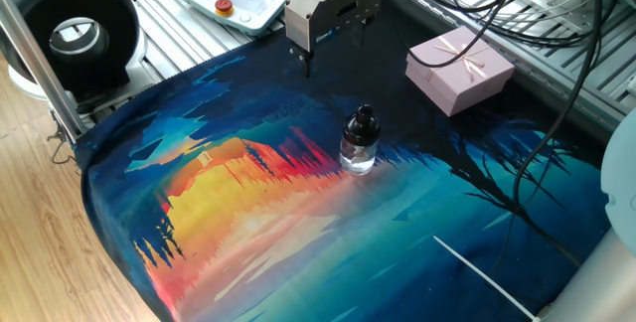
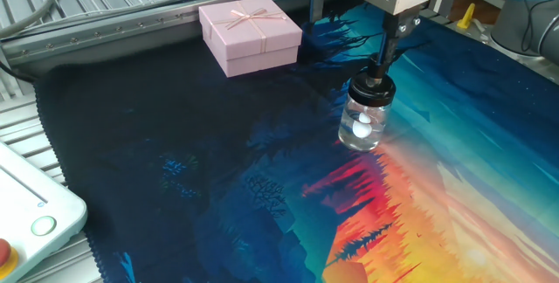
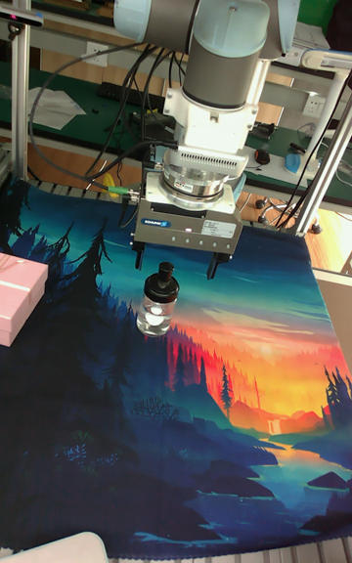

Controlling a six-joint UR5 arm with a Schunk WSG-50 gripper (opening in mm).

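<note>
A small glass jar [image 1: 359,155] with a black knobbed lid stands upright on the printed cloth, near the middle in exterior view 1. Clear liquid and something white show inside the jar [image 2: 362,127]. My gripper [image 3: 177,263] hangs above the cloth with its two dark fingers spread wide and nothing between them. In exterior view 1 the gripper [image 1: 335,54] is up and behind the jar, apart from it. One finger overlaps the lid in exterior view 2. A pink gift box [image 2: 251,40] with a ribbon bow sits shut on the cloth's dark part.
The cloth [image 1: 298,262] is mostly clear around the jar. A control tablet with a red button [image 1: 225,7] lies at the back. Black cables hang over the pink box side, and a black ring-shaped object [image 1: 75,34] stands at the far left.
</note>
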